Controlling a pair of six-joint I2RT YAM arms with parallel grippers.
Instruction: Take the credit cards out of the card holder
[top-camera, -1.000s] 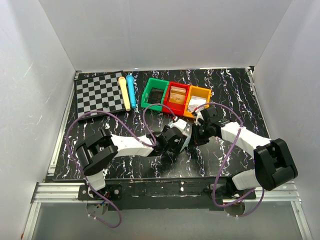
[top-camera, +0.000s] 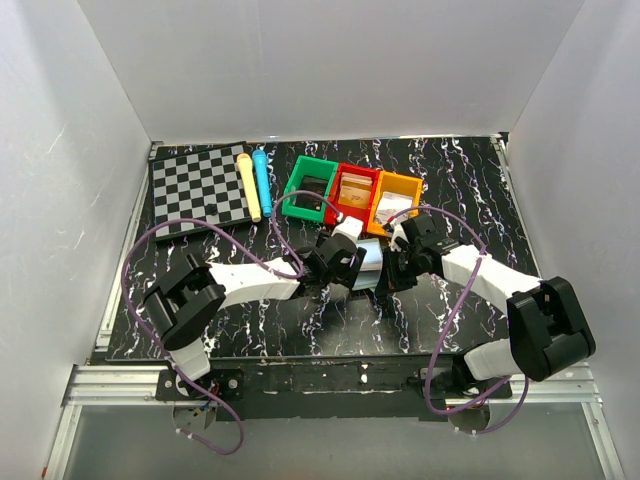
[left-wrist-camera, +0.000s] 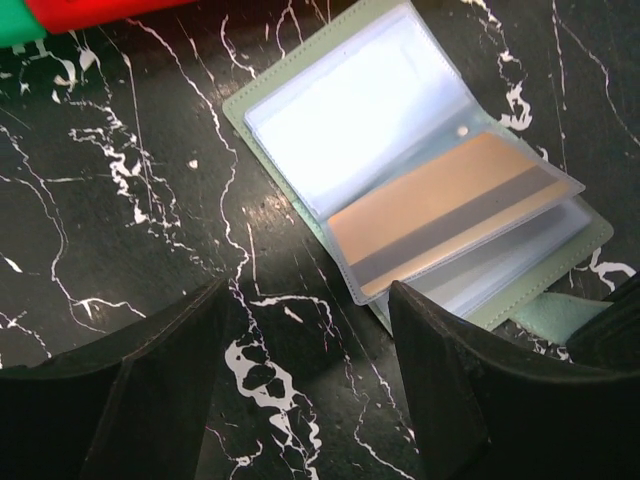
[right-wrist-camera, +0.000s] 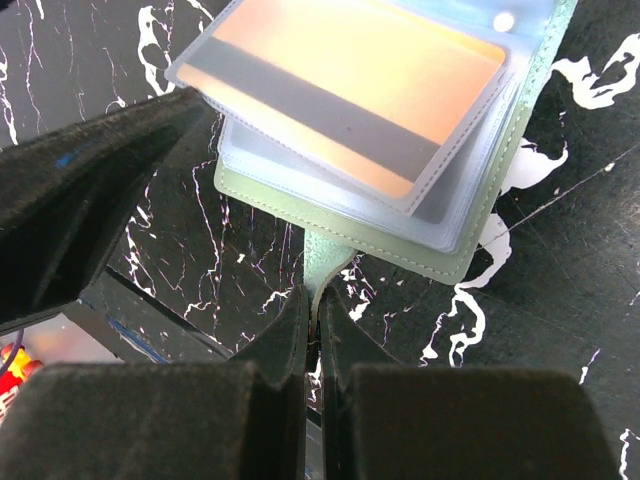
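Note:
The card holder lies spread open on the marble table between both grippers, pale green outside with clear sleeves inside. A tan card with a grey stripe shows in the upper sleeve on one half. My left gripper is over the table just beside that card's lower corner, fingers apart with nothing between them. My right gripper is shut on the holder's pale green strap or tab, at the edge below the card.
Green, red and orange bins stand behind the holder. A checkered board with yellow and blue rolls lies at the back left.
My left gripper has moved slightly up and back from the holder, which now shows more in the top view. The right arm has not visibly moved.

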